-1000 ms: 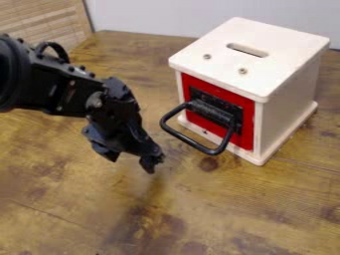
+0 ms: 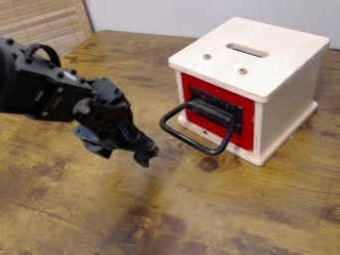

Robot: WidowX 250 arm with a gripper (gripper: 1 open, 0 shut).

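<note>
A white wooden box with a slot and two screws on top stands on the right, its red front panel facing left and forward. A black U-shaped handle sticks out from that front. The black gripper hangs low over the table, left of the handle and apart from it. Its fingertips point down and right; whether they are open or shut is hard to tell.
The wooden table is clear in front and to the left. A light panel stands at the back left, with a pale wall behind the box.
The gripper and arm have shifted slightly to the left, away from the handle. The box and handle have not moved.
</note>
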